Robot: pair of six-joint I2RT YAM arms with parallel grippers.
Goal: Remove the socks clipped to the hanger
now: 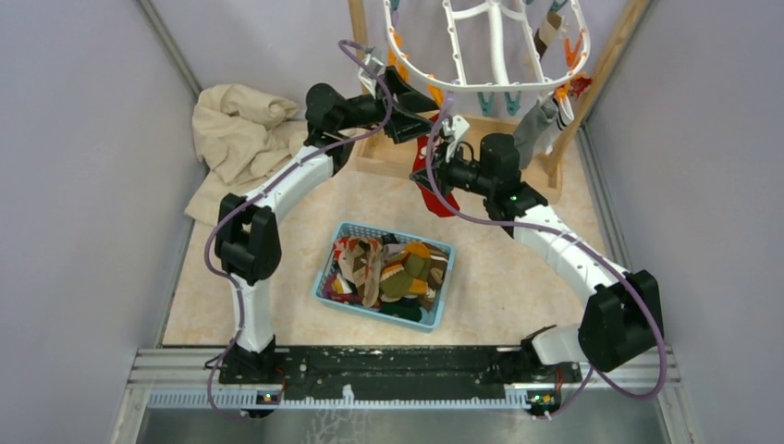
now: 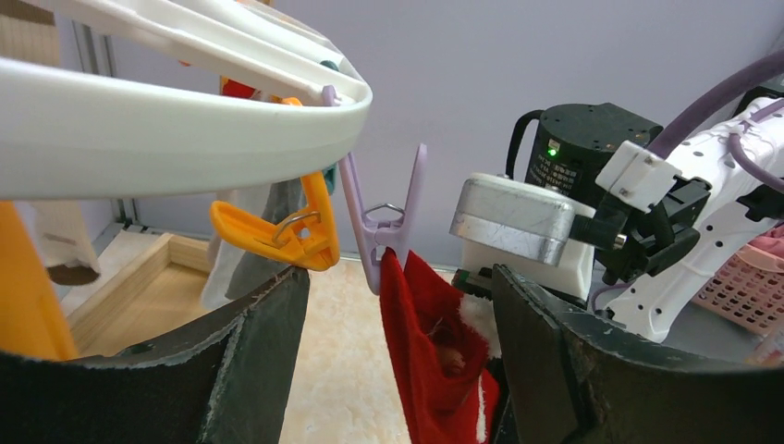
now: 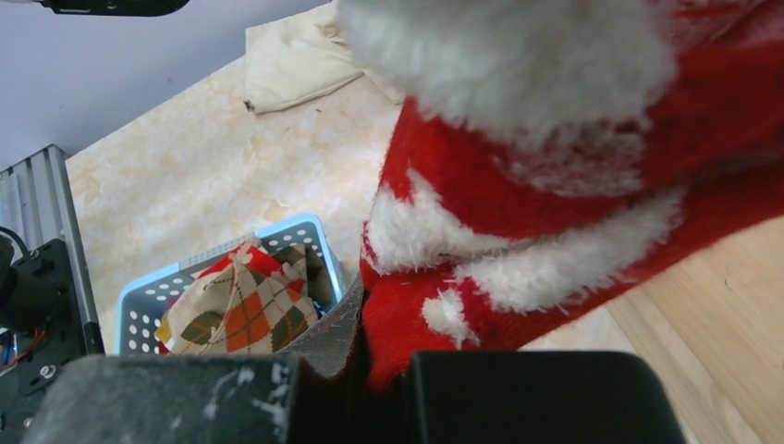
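A red sock (image 1: 438,197) with white patches hangs at the front of the white hanger (image 1: 507,88). My right gripper (image 1: 422,176) is shut on the red sock, whose cloth (image 3: 393,328) runs between its fingers in the right wrist view. The sock's top corner touches the lower end of a purple clip (image 2: 378,231); whether the clip still pinches it I cannot tell. My left gripper stands open, its fingers (image 2: 254,361) on either side of the clip and sock top. Grey and white socks (image 1: 540,125) hang at the hanger's right side.
An orange clip (image 2: 310,231) sits beside the purple one, close to my left finger. A blue basket (image 1: 442,301) of socks stands on the table below. Beige cloth (image 1: 242,139) lies at the left; a wooden frame (image 1: 388,153) stands behind.
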